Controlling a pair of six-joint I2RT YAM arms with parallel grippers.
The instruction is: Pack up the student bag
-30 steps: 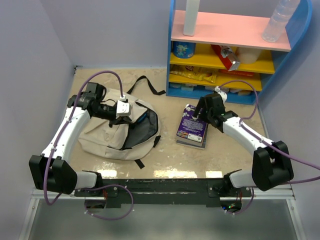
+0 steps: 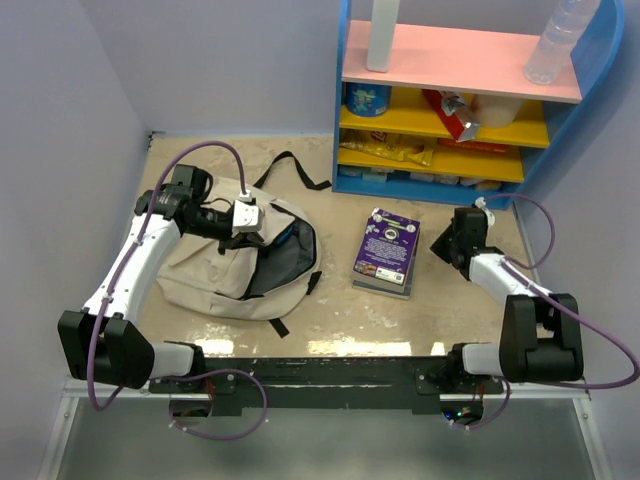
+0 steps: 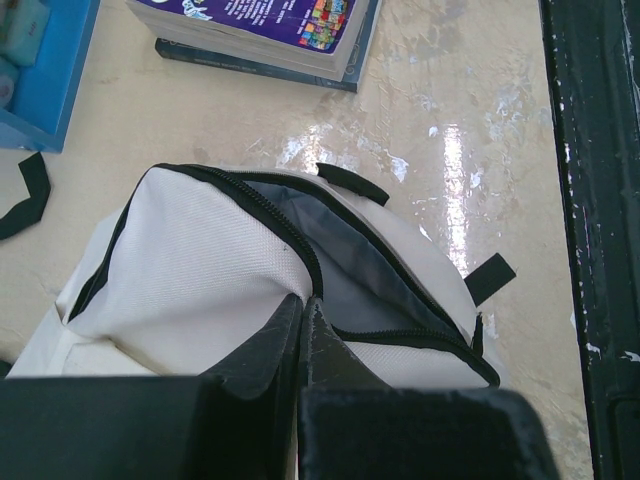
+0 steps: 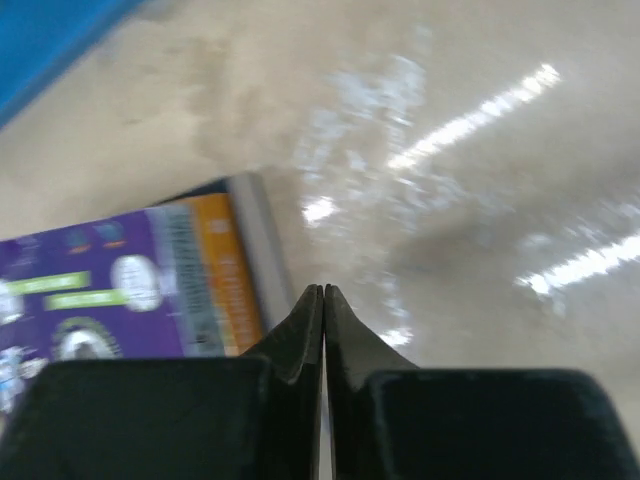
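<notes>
The open beige bag [image 2: 190,285] lies on the left of the floor, grey lining showing. My left gripper [image 2: 236,243] is over it; in the left wrist view its fingers are shut at the white fabric flap [image 3: 200,240] by the zip, and whether any cloth is between them cannot be told. A purple book [image 2: 385,245] lies on a grey book [image 2: 380,290] in the middle. My right gripper [image 2: 440,250] is shut, just right of the books, nothing visible between its fingers.
A blue shelf unit [image 2: 339,120] with pink and yellow boards holds packets, cartons and a bottle [image 2: 555,40] at the back right. A black strap [image 2: 290,170] lies behind the bag. The floor before the books is clear.
The right arm has moved right, from over the purple book to beside the books. The left arm, bag and books have not visibly moved.
</notes>
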